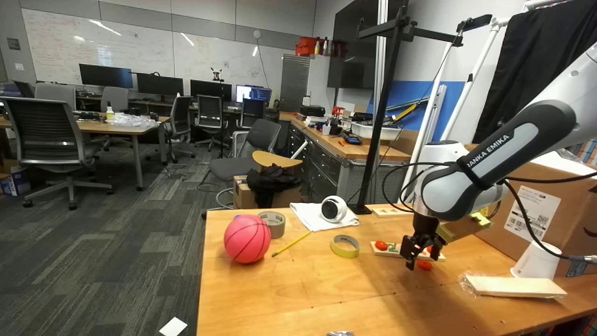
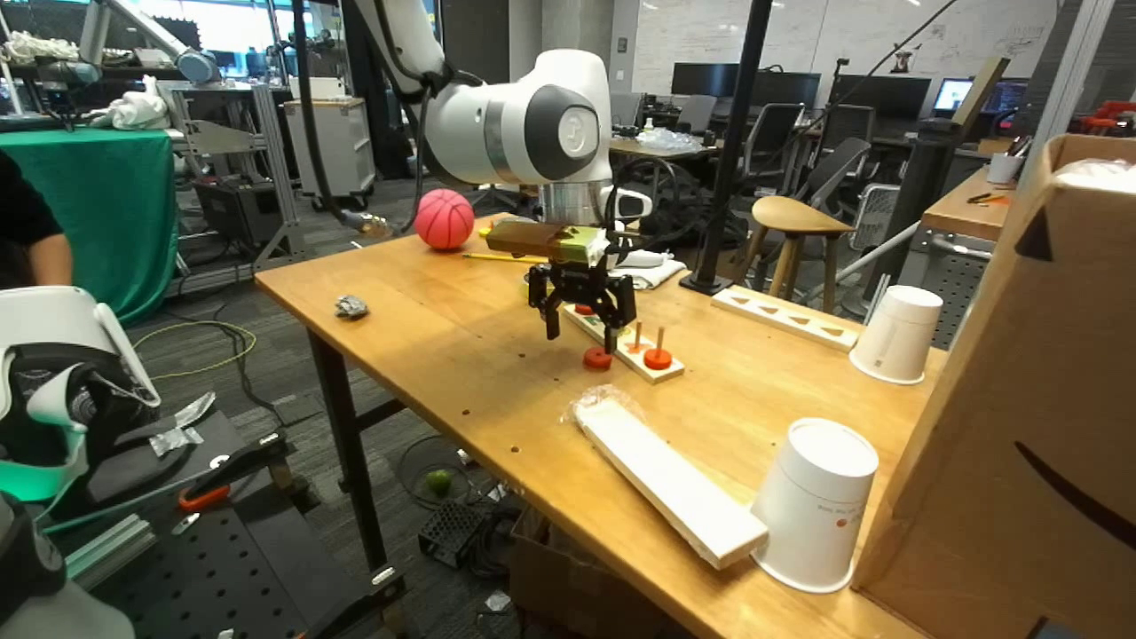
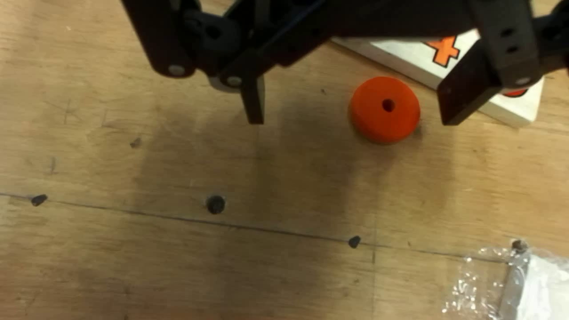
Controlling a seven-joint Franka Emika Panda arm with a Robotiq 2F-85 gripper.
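A loose red disc (image 3: 385, 110) with a hole in its top lies flat on the table, beside the pegboard. My gripper (image 2: 581, 339) is open just above it; in the wrist view the disc sits between the fingers, closer to the right-hand finger (image 3: 469, 88), and neither appears to touch it. The white pegboard (image 2: 667, 373) carries painted numbers and upright pegs. Another red disc (image 2: 658, 358) is on its near end, and a further red disc (image 1: 381, 245) rests at the other end. My gripper partly hides the board's middle.
A plastic-wrapped white bar (image 2: 666, 485) and white cups (image 2: 817, 500) stand towards the cardboard box (image 2: 1012, 405). Yellow tape (image 1: 345, 247), a pencil (image 1: 292, 244) and a pink ball (image 1: 246, 239) lie on the other side. The table in front of the disc is clear.
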